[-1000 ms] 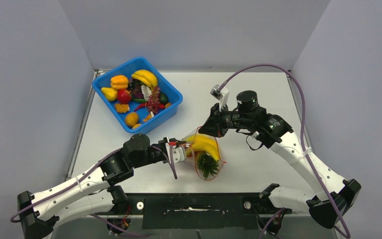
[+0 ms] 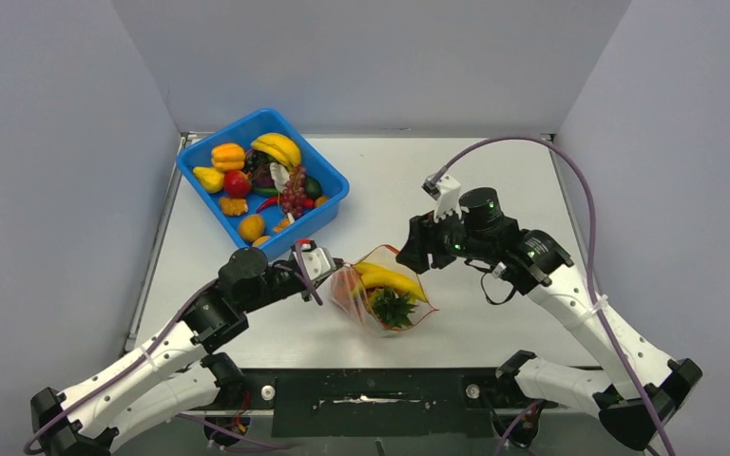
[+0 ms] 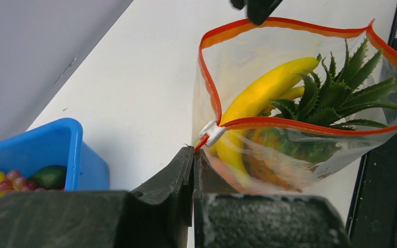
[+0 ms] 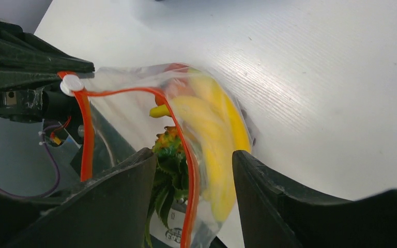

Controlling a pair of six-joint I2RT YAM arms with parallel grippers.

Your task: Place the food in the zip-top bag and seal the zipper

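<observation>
The clear zip top bag (image 3: 294, 170) with orange zipper edging stands on the table, its mouth wide. Inside lie yellow bananas (image 3: 258, 95) and a pineapple (image 3: 336, 98) with spiky green leaves. A white slider (image 3: 213, 133) sits at one corner of the zipper. Just past the slider, my left gripper is shut on the orange zipper end. My right gripper is open, its fingertips spread above the far part of the rim. Between them in the right wrist view the bag's edge shows, apparently below and not gripped.
A blue bin (image 2: 331, 209) of mixed fruit and vegetables stands at the back left, close to my left arm. Bare white table (image 2: 380, 180) lies behind the bag and to its right.
The left gripper has moved left and slightly back, drawing the bag's corner that way. The right gripper has shifted right, off the bag's back edge, and its fingers are now apart.
</observation>
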